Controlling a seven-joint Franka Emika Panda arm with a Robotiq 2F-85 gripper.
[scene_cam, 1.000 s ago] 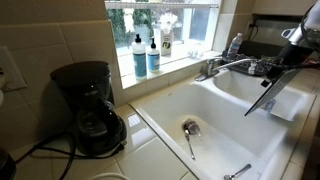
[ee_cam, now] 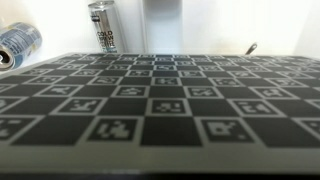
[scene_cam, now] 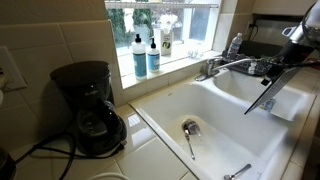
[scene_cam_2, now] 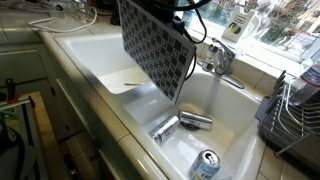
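A flat board with a dark, checker-like marker pattern hangs tilted over the double sink in exterior view 2. In exterior view 1 the board shows nearly edge-on, just below the end of the arm at the right. The patterned board fills the lower part of the wrist view, close to the camera. My gripper's fingers are hidden by it, so their state and how the board is attached do not show.
Several cans, one a blue-and-silver can, lie or stand in the sink basin. Two spoon-like utensils, including a ladle, rest in the other basin. The faucet stands behind; a coffee maker is left of the sink.
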